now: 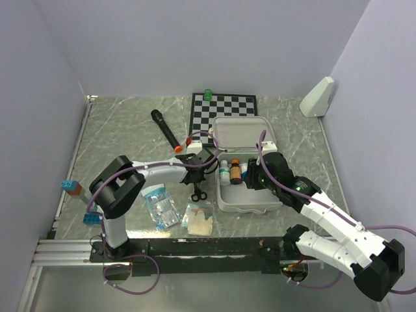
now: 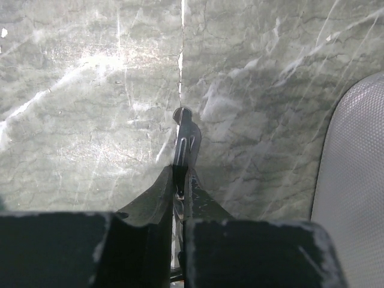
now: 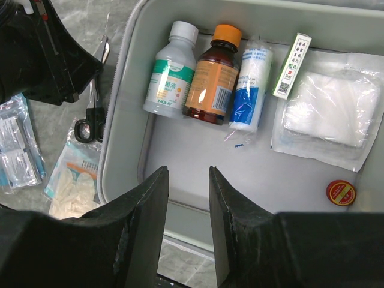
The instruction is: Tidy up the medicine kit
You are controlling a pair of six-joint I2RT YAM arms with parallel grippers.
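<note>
Scissors with black handles lie left of the kit box. My left gripper is down on them, fingertips close about the metal part; whether it grips is unclear. In the box are a white bottle, an orange-labelled brown bottle, a wrapped roll, a narrow carton, a gauze pack and a red tin. My right gripper hangs open over the box.
Bags and blister packs lie at the front. The lid, chessboard and microphone are behind.
</note>
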